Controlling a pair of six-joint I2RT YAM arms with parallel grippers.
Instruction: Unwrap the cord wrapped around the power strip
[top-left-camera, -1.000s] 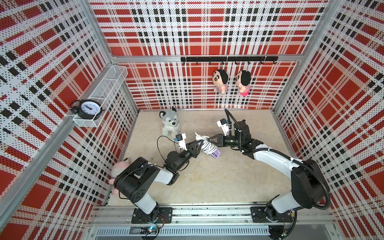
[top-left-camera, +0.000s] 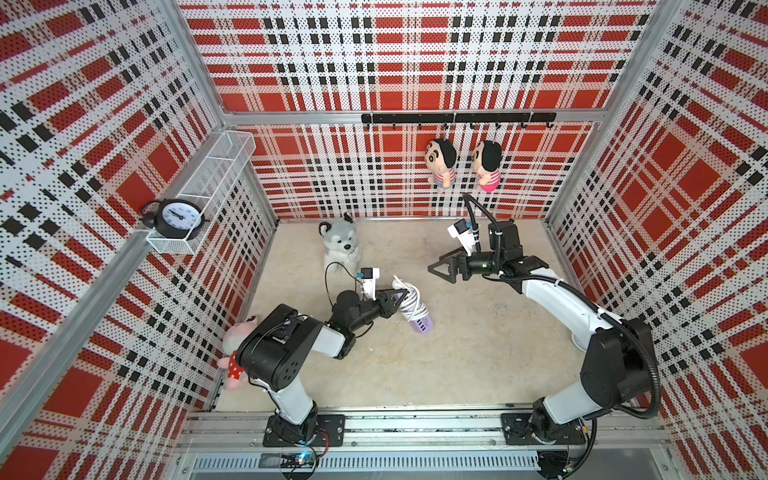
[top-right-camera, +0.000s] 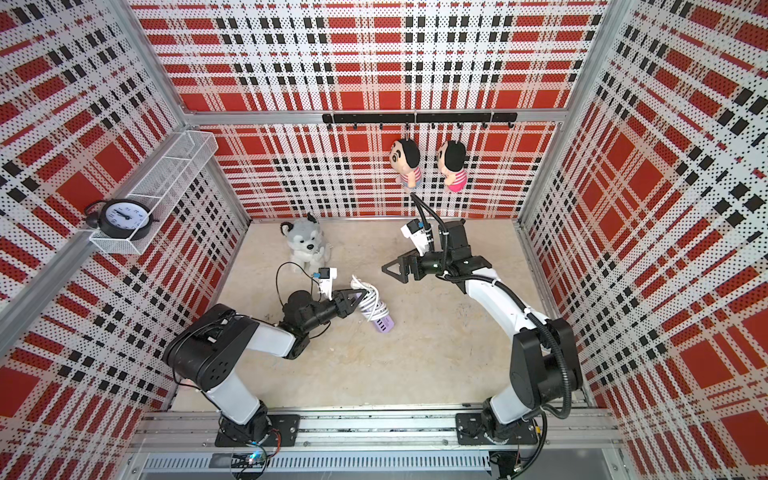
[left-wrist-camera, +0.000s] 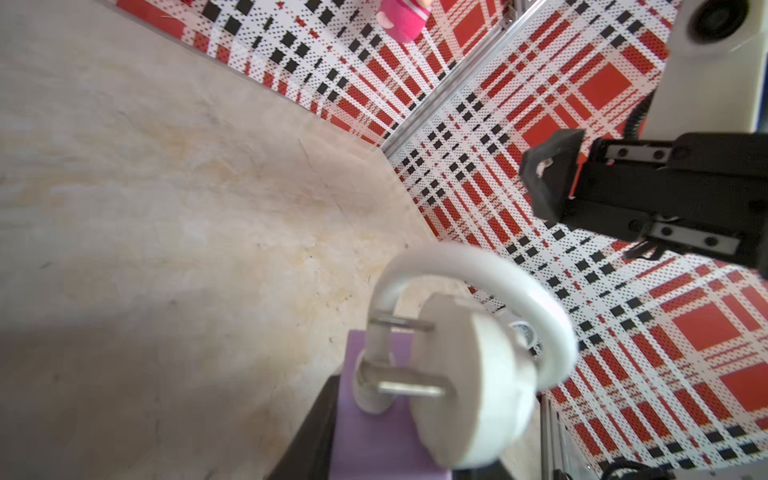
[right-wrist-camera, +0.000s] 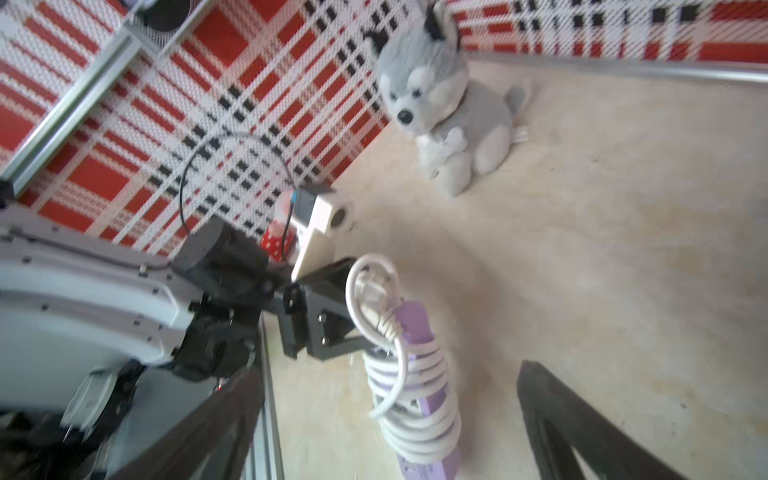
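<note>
The purple power strip (right-wrist-camera: 415, 322) has its white cord (right-wrist-camera: 424, 433) wound round it in several turns. A loose loop with the white plug (left-wrist-camera: 472, 376) stands at the strip's upper end, its two metal prongs visible in the left wrist view. My left gripper (top-left-camera: 401, 296) is shut on the power strip near that end, holding it above the table. Apart from the strip, to its right, my right gripper (top-left-camera: 442, 270) stands open, nothing between its fingers. In the right wrist view its two dark fingers (right-wrist-camera: 572, 424) are spread wide and blurred.
A grey plush husky (top-left-camera: 342, 244) sits behind the left arm. A pink plush toy (top-left-camera: 236, 352) lies at the left edge. Two dolls (top-left-camera: 486, 166) hang on the back wall. The table's front and right middle (top-left-camera: 480, 352) are clear.
My right gripper has drawn away from the strip, to the right and slightly back, and now stands apart from it. The strip in my left gripper has turned, its free end swinging toward the front.
</note>
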